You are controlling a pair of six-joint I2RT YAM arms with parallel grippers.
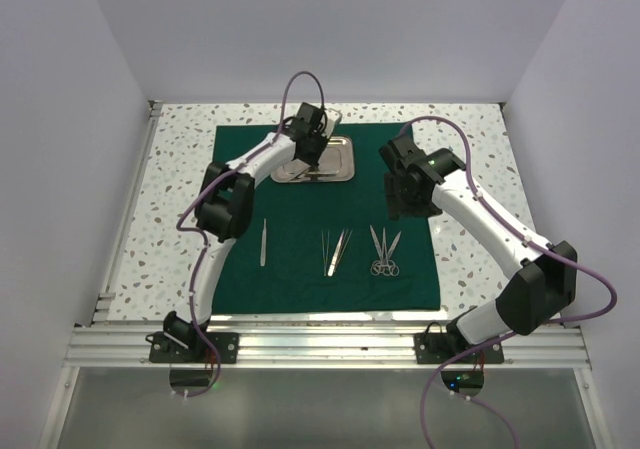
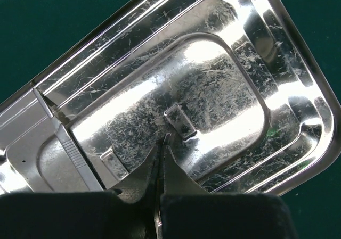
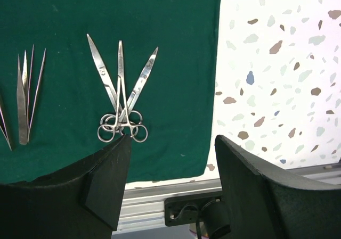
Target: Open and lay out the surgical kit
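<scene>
The metal tray (image 1: pixel 344 147) lies on the green cloth at the back, partly covered by my left arm. Inside it, at the left of the left wrist view, is the flat ridged scalpel handle (image 2: pixel 77 156). My left gripper is over the tray floor, to the right of that handle; its fingertips meet with nothing between them, and the handle is outside them. Laid out on the cloth are a scalpel (image 1: pixel 264 244), several tweezers (image 1: pixel 334 259) and scissor-like instruments (image 3: pixel 120 84). My right gripper hangs open and empty above the cloth's right side.
Bare green cloth (image 1: pixel 300 214) stretches between the tray and the front row of instruments. Speckled tabletop (image 1: pixel 480 149) is clear on the right. A metal rail (image 1: pixel 320 341) runs along the front edge.
</scene>
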